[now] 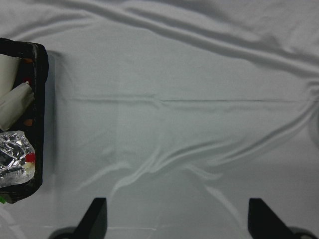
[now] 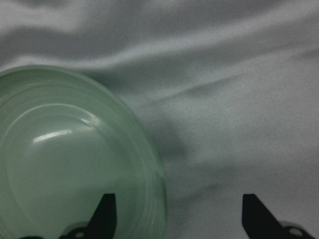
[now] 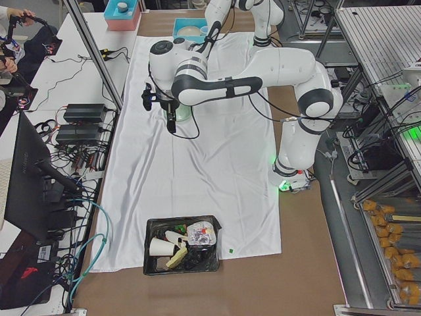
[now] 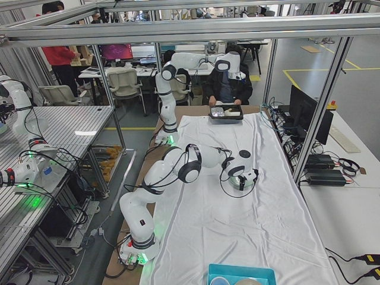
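A pale green round plate (image 2: 75,149) lies on the white cloth. My right gripper stands open low over it, one finger above the plate, the other above bare cloth. The camera right view shows this arm bent over the plate (image 4: 237,187). My left gripper is open above bare cloth, with a black tray (image 1: 37,109) holding wrapped items and a foil packet along the left of its view. In the camera left view, the far arm's gripper is mostly hidden behind the near arm.
A blue bin (image 4: 240,268) with round items sits at one cloth end, the black tray (image 3: 181,268) at the other. Monitors and cables (image 3: 72,164) line one long side, metal frame posts (image 4: 320,113) stand nearby. A seated person (image 4: 227,89) is behind the tray.
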